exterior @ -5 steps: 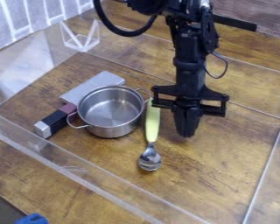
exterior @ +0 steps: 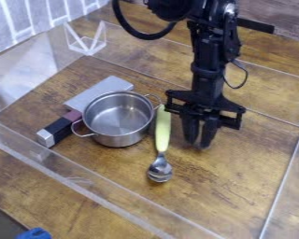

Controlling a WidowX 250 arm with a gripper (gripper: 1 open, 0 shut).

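My black gripper (exterior: 202,134) hangs low over the wooden table, just right of a spoon (exterior: 163,147) with a pale green handle and steel bowl. Its fingers look close together; whether anything is between them is too small to tell, but nothing visible is held. A steel pot (exterior: 116,112) with side handles stands left of the spoon.
A grey-bladed cleaver-like object (exterior: 97,91) with a dark handle lies behind and left of the pot. A clear barrier runs along the left. A blue item (exterior: 30,233) sits at the bottom left corner. The table's right side (exterior: 234,187) is clear.
Since about a second ago my gripper has moved a little right. The pot and spoon look unmoved.
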